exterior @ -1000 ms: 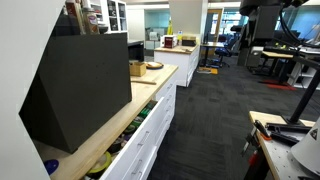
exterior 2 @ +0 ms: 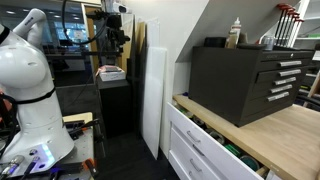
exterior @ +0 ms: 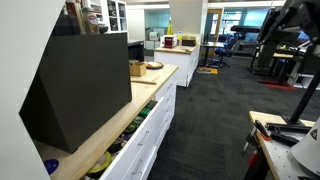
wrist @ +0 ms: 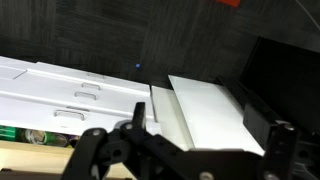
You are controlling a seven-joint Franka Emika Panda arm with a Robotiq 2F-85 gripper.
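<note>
Up high at the left of exterior view 2, my gripper (exterior 2: 112, 72) hangs at the end of the raised arm, well away from the drawers. In the wrist view, the gripper stands open, its dark fingers (wrist: 136, 128) wide apart with nothing held between them. A white drawer unit (exterior 2: 192, 138) runs under the wooden counter. Its top drawer (exterior: 138, 147) is pulled out, and green items (wrist: 38, 137) lie inside. Exterior view 1 shows only part of the arm, at the upper right.
A dark metal cabinet (exterior 2: 235, 85) stands on the wooden counter (exterior 2: 270, 133). A tall white panel (wrist: 215, 113) rises beside the drawers. Dark carpet (exterior: 205, 125) lies open before them. Farther back, a small wooden box (exterior: 137, 68) rests on the counter.
In exterior view 1, the arm's end has moved to the right. The drawer and counter look the same.
</note>
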